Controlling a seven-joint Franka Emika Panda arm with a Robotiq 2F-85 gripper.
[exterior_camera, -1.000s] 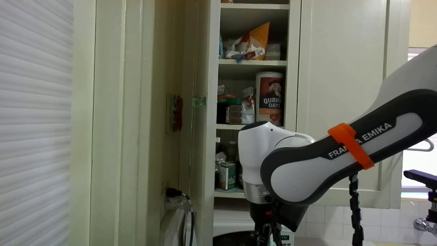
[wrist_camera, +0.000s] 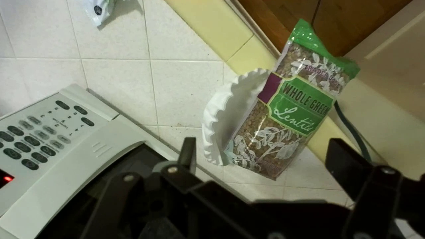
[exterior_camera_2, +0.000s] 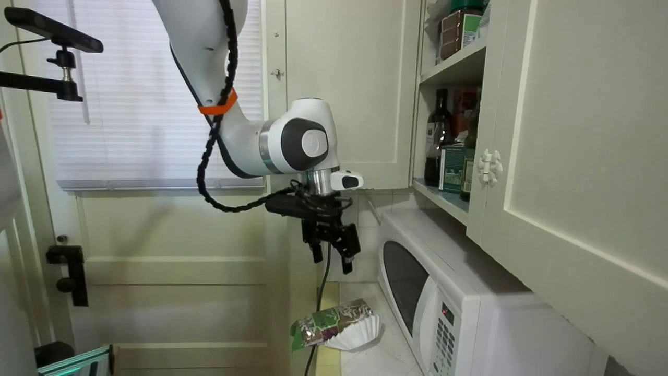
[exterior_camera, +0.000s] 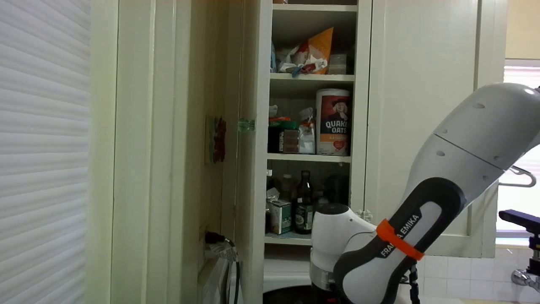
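Note:
In the wrist view, a clear bag of whole green lentils point(wrist_camera: 285, 119) with a green top leans across a white fluted paper item point(wrist_camera: 223, 115), perhaps coffee filters. In exterior view 2, the same bag point(exterior_camera_2: 335, 322) lies near the counter's edge, its green end sticking out past it. My gripper point(exterior_camera_2: 330, 262) points down, apart from and above the bag, its fingers wide with empty space between them. Exterior view 1 leaves the fingers out of frame below the arm.
A white microwave point(exterior_camera_2: 432, 294) stands close beside the bag. Above it, an open cupboard holds bottles and boxes on a shelf point(exterior_camera_2: 448, 200), and its cupboard door point(exterior_camera_2: 582, 156) juts outward. A dark cord point(exterior_camera_2: 323, 285) hangs near the counter edge. Bare tiles point(wrist_camera: 187, 85) surround the paper item.
Over the last second the arm has come down in exterior view 1, and its wrist has shifted slightly right. The cupboard's contents are unchanged.

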